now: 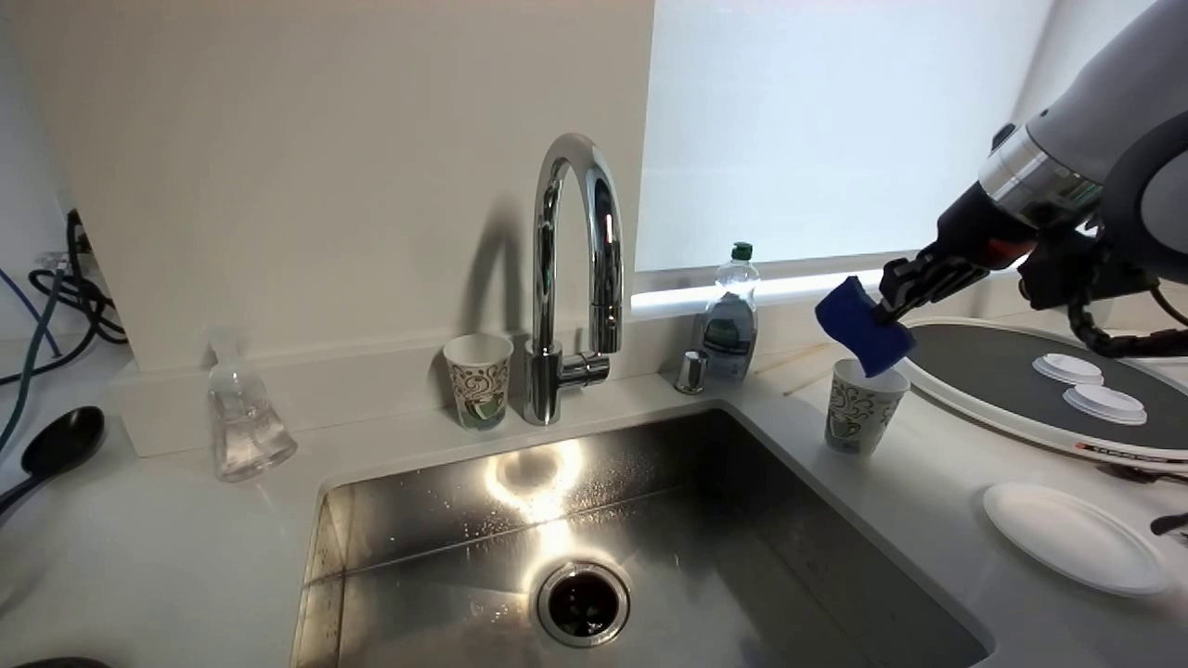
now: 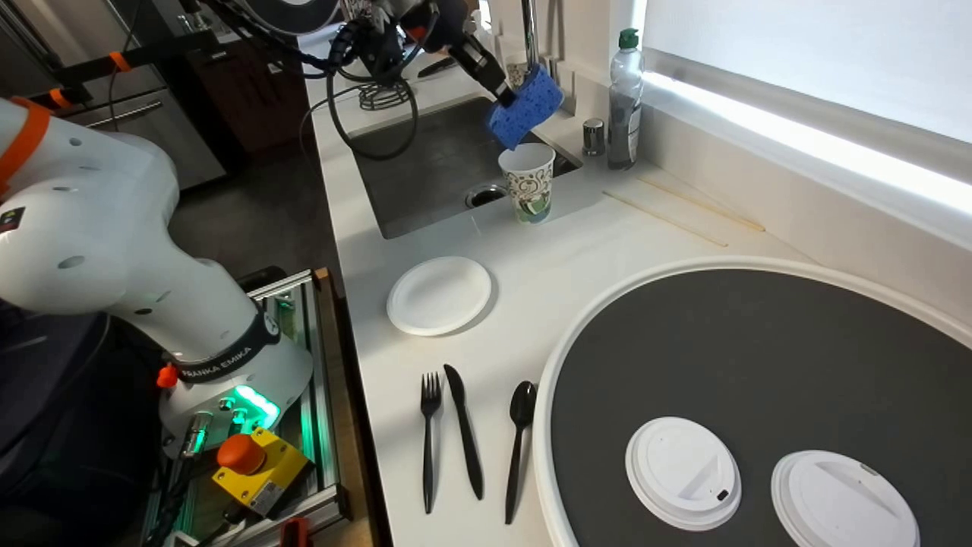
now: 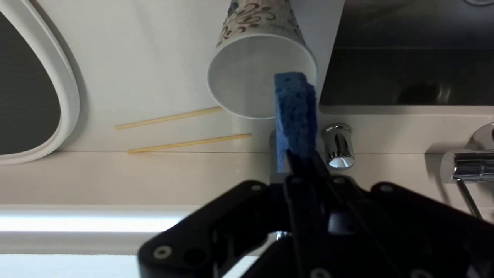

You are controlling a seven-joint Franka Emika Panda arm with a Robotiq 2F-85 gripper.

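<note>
A blue sponge [image 1: 864, 325] is pinched at one edge by my gripper [image 1: 887, 306], which is shut on it. Below the sponge, a patterned paper cup [image 1: 858, 417] stands upright on the counter right of the sink. In the wrist view the sponge [image 3: 296, 111] overlaps the right part of the rim of the cup [image 3: 259, 69], whose visible inside looks empty. From exterior view 2, the sponge [image 2: 526, 108] appears tilted, its lower corner close to the far rim of the cup [image 2: 530, 196]; whether they touch I cannot tell.
The sink [image 1: 679, 579] lies left of the cup, with the faucet [image 1: 546, 278] behind it. A soap bottle [image 1: 730, 323] stands at the back. On the near side are a white plate [image 2: 439, 296], black cutlery [image 2: 466, 437] and a grey round board [image 2: 756, 365].
</note>
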